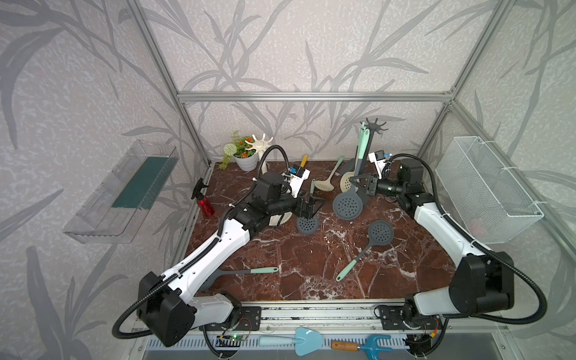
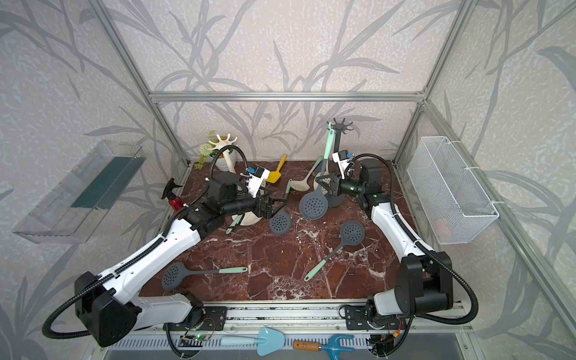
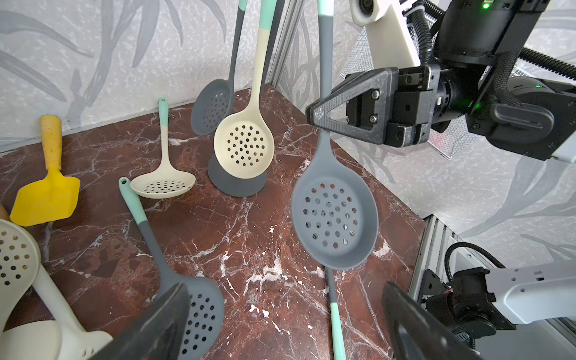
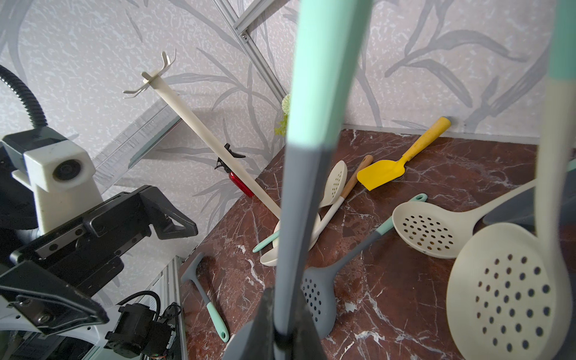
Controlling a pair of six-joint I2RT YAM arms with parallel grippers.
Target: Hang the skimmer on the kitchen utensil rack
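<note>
My right gripper is shut on the stem of a grey skimmer and holds it upright above the table. The skimmer's round head hangs below the fingers, its mint handle above them. Just behind is the dark grey utensil rack, its hooks at the top. A cream skimmer and a grey utensil hang there. In the top left view the held handle overlaps the rack's left side; whether it touches a hook cannot be told. My left gripper stands open and empty over the middle.
A cream rack stands at the back left beside a potted plant. Loose on the table lie a grey skimmer, another skimmer, a cream ladle and a yellow shovel. A grey skimmer's mint handle reaches into the front middle.
</note>
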